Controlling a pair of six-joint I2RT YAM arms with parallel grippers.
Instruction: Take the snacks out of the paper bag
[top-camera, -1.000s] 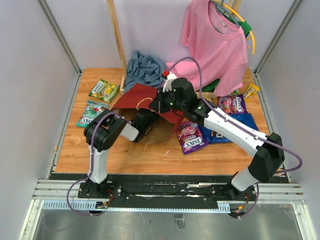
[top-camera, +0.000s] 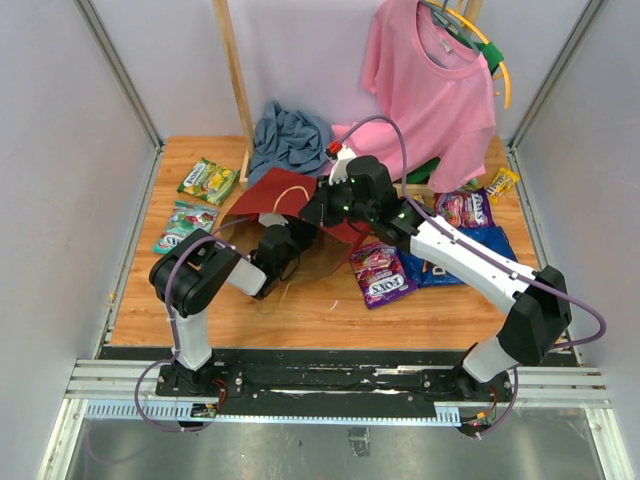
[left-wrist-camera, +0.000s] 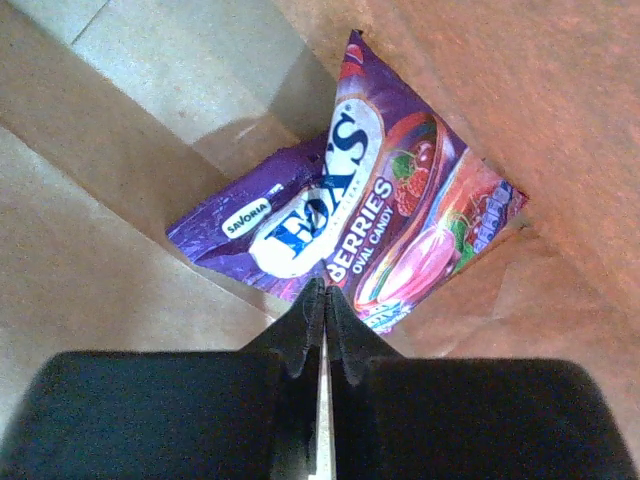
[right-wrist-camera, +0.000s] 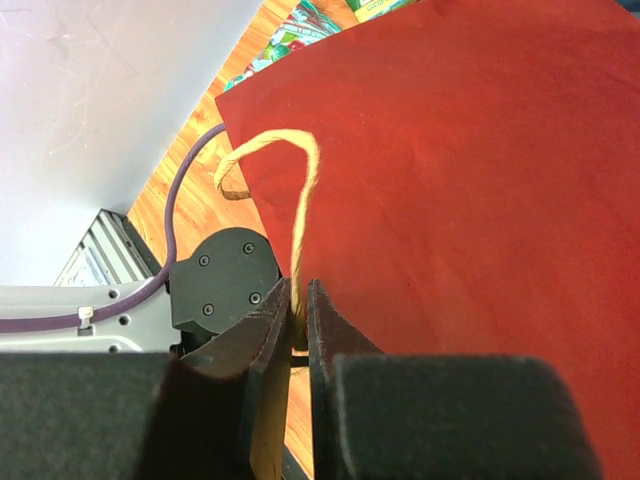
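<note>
A red paper bag (top-camera: 270, 190) lies mid-table with its mouth toward the front. My left gripper reaches inside it; in the left wrist view a purple Fox's Berries candy pack (left-wrist-camera: 390, 220) lies just beyond its fingertips, against the paper. The fingertips look together or nearly so, with nothing clearly between them. My right gripper is shut on the bag's twisted handle (right-wrist-camera: 300, 190) at the top, over the red panel.
Snack packs lie outside the bag: green ones (top-camera: 180, 225) at left, purple Fox's packs (top-camera: 380, 275) and blue ones at right. A pink shirt (top-camera: 430, 90) and grey cloth (top-camera: 285, 140) are at the back. The front table strip (top-camera: 290, 325) is clear.
My left arm has moved down and toward the front-left, drawing back slightly from deeper in the bag. The right arm has barely moved.
</note>
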